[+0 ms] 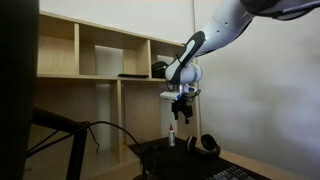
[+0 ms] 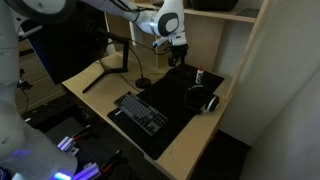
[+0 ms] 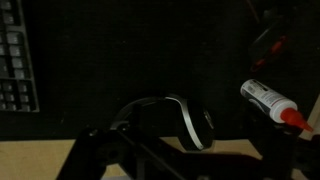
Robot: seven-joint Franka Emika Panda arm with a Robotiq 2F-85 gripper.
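Note:
My gripper [image 1: 182, 112] hangs open above the back of the desk, pointing down, with nothing between its fingers. In the wrist view its dark fingers [image 3: 95, 150] stand apart along the bottom edge. A white bottle with a red cap [image 3: 270, 103] lies to the right in that view; in exterior view 1 the same bottle [image 1: 171, 134] stands upright on the black mat, below and a little left of the gripper. The black headphones [image 2: 202, 102] rest at the mat's right edge. Part of their band [image 3: 185, 122] shows near the fingers in the wrist view.
A black keyboard [image 2: 142, 113] lies on the mat [image 2: 185, 88]. Near the mat's back is a dark object with red marks [image 3: 268, 43]. Wooden shelves [image 1: 105, 80] rise behind, and a monitor [image 2: 75, 50] stands at the left. The mat's middle is clear.

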